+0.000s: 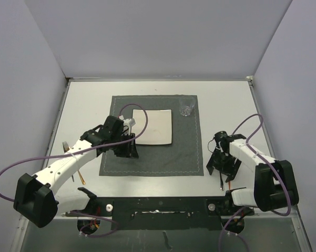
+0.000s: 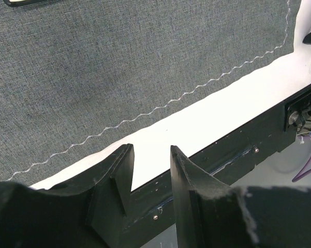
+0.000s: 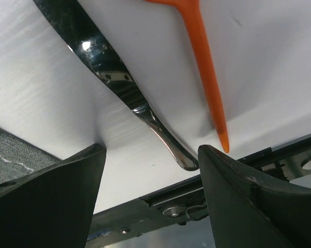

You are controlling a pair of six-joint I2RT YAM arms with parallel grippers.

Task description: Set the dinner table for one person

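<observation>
A square cream plate and a clear glass rest on the grey placemat. My left gripper hangs over the mat's lower left, fingers apart and empty. My right gripper is open just over an all-steel knife on the right of the table, its narrow end between the fingertips. An orange utensil lies beside the knife. In the top view, forks and other cutlery lie at the far left, partly hidden by the left arm.
White table shows clear at the back corners. Walls border both sides, and a dark rail runs along the front edge, close to the knife.
</observation>
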